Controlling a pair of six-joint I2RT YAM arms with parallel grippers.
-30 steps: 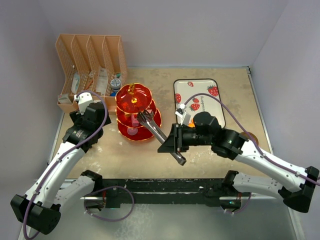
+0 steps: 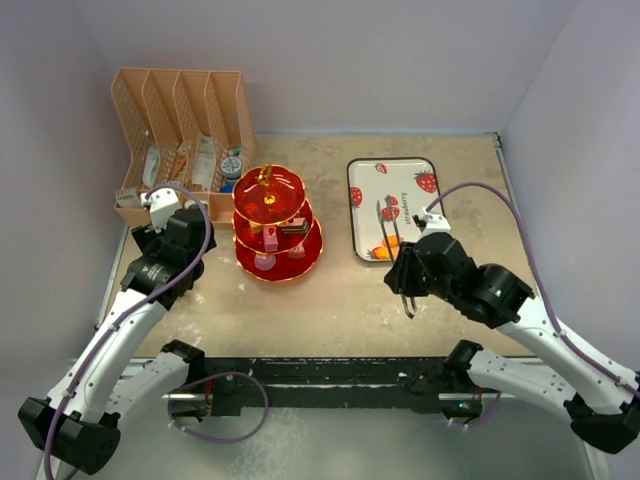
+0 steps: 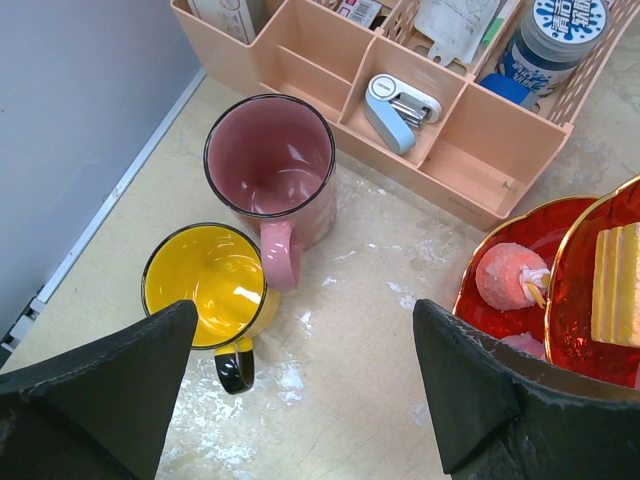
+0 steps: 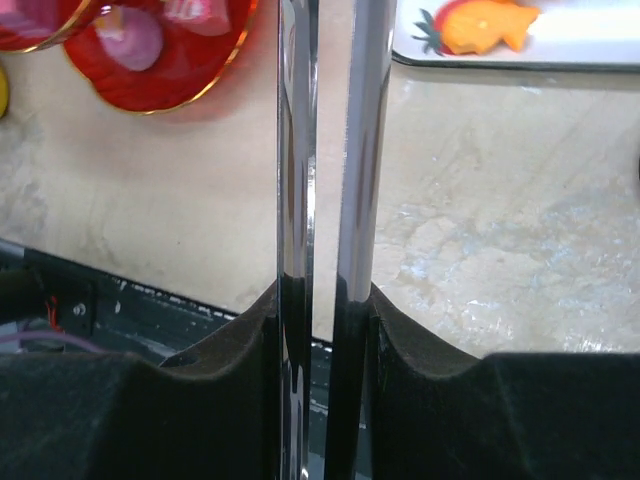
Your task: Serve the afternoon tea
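Note:
A red three-tier stand holds small cakes. My right gripper grips long metal tongs over the bare table, just in front of the strawberry-print tray; orange items lie at that tray's near edge. My left gripper stands open above a yellow cup and a pink cup, with nothing between its fingers.
A peach organizer with stationery and a jar stands at back left, behind the cups. The front middle of the table is clear; walls bound the back and sides.
My right gripper has moved right with the tongs, away from the stand, and the tongs have turned more upright in the top view. The left arm is nearly still.

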